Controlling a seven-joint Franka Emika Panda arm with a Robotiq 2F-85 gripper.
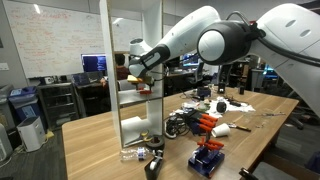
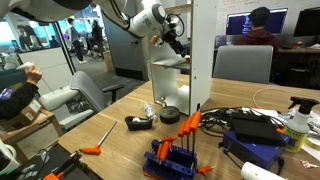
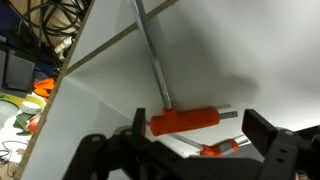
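In the wrist view, a tool with an orange-red handle lies on a pale shelf surface, with a thin metal shaft running up from beside it. A second orange-red piece lies just below, partly hidden by the gripper. My gripper is open, its dark fingers spread to the left and right of the handles, with nothing clearly held. From outside, the gripper shows small and dark by the white shelf unit; red shows on the shelf below it.
The upright panel stands close beside the gripper. On the table below are a roll of black tape, a blue rack of red-handled tools, tangled cables and a spray bottle. Bare wood shows at the table's left.
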